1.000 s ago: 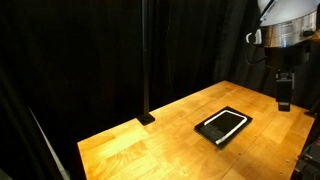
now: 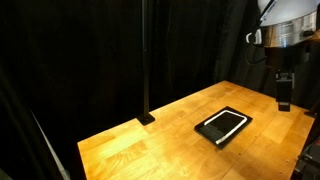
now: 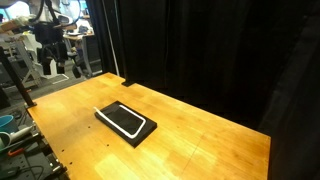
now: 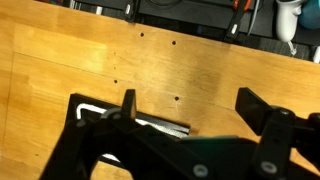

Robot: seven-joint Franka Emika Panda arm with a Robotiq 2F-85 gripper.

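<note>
A flat black pad (image 2: 212,129) with a white L-shaped strip (image 3: 121,123) on it lies on the wooden table. In the wrist view the pad (image 4: 74,107) sits at the lower left, partly covered by my gripper. My gripper is open, its two black fingers far apart, with bare table and part of the pad showing between them. Exterior view 1 has the gripper (image 2: 284,106) at the right edge, pointing down, well above the table and to the right of the pad. At the far left of exterior view 2 the arm (image 3: 48,40) hangs clear of the pad.
Wide stretches of the table (image 3: 200,135) are bare. A dark post (image 2: 146,60) stands on a small base at the table's back edge. Black curtains close off the back. Along the top of the wrist view runs a dark rail (image 4: 190,28) with cables and clamps.
</note>
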